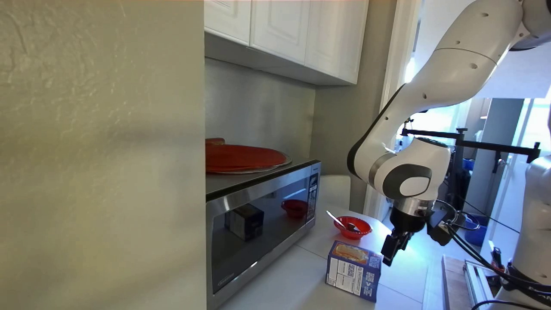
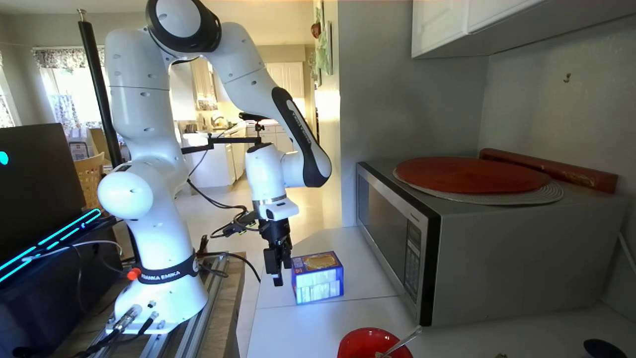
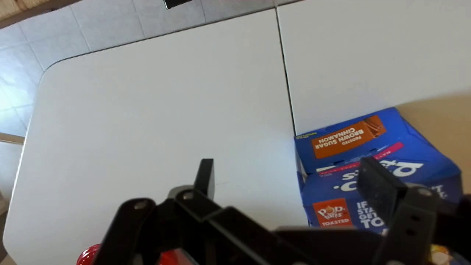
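Note:
A blue Pop-Tarts box (image 1: 352,274) stands on the white countertop beside the microwave; in exterior view 2 the same box (image 2: 319,280) is right of the fingers. My gripper is open, its two fingers wide apart. From the wrist, one finger hangs over the box (image 3: 333,212) and hides part of its printed face, while the other is above bare counter. Whether any finger touches the box cannot be told. Seen from outside, the gripper (image 1: 392,250) points downward at the box's edge, on the robot's side.
A red bowl (image 1: 364,227) with a utensil in it sits by the microwave (image 2: 388,222). Red and silvery round mats (image 2: 471,174) lie on top of the microwave. In the wrist view, the white counter (image 3: 154,132) is bare over a wide stretch, up to its rounded edge.

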